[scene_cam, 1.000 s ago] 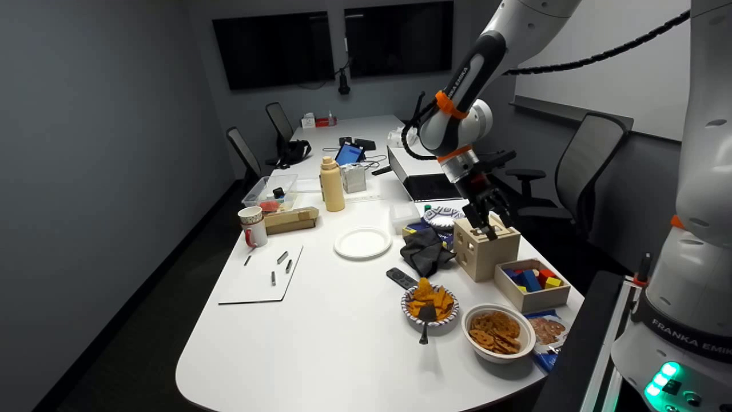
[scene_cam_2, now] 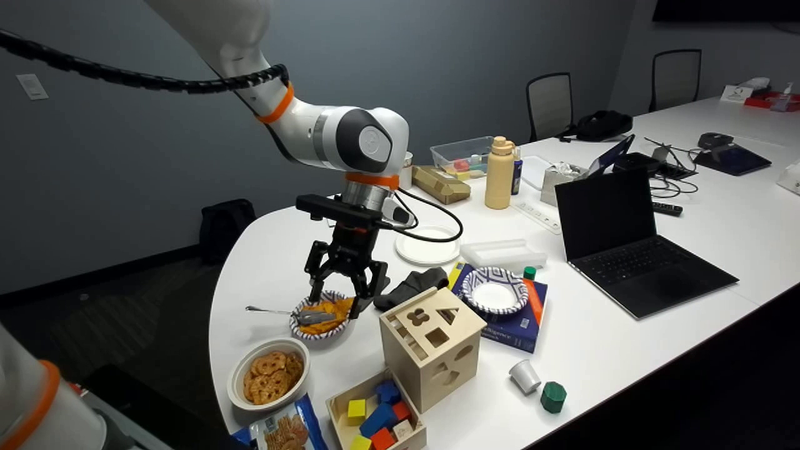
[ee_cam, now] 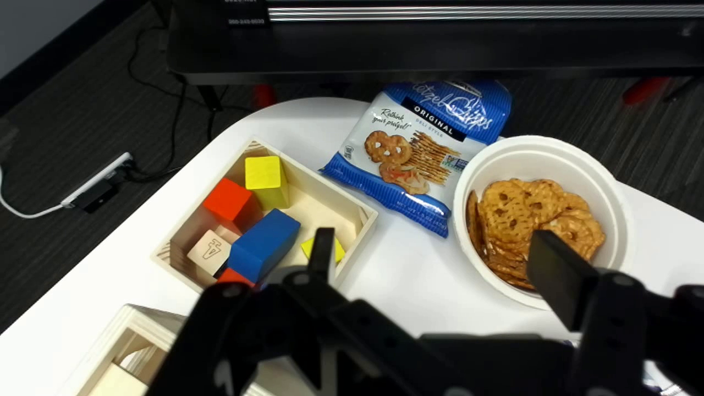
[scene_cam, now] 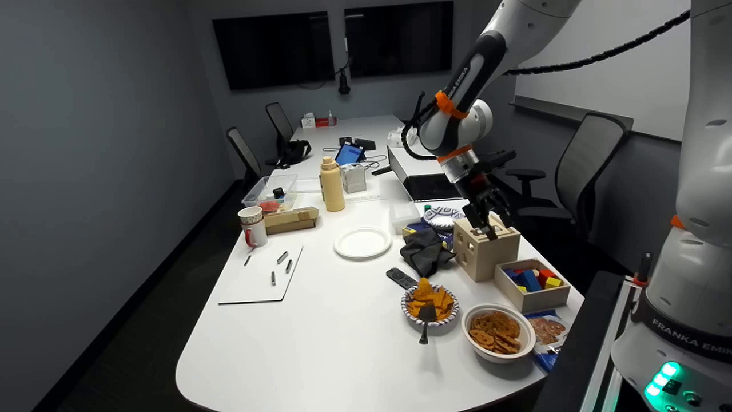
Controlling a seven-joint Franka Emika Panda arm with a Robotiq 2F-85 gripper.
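Note:
My gripper (scene_cam_2: pixel 356 300) hangs in the air above the table, its fingers open and nothing between them. In the wrist view its dark fingers (ee_cam: pixel 322 254) stand wide apart. A wooden shape-sorter box (scene_cam_2: pixel 439 352) with cut-out holes stands on the table. Touching it is an open wooden tray (ee_cam: pixel 353 245) with blue, red, yellow and plain wooden blocks, among them a blue block (ee_cam: pixel 265 244). A white bowl of pretzel crisps (ee_cam: pixel 528 218) sits beside a blue pretzel bag (ee_cam: pixel 416 152). Orange chips fill a patterned bowl (scene_cam: pixel 430 306), where a spatula (scene_cam: pixel 425 323) rests.
Close by lie a dark cloth (scene_cam: pixel 426 253), a remote (scene_cam: pixel 401 278) and a white plate (scene_cam: pixel 362 243). A patterned bowl (scene_cam_2: pixel 495 291) sits on a blue book (scene_cam_2: pixel 517 330). An open laptop (scene_cam_2: pixel 637 255) stands farther along. The table's front left (scene_cam: pixel 295 350) is clear.

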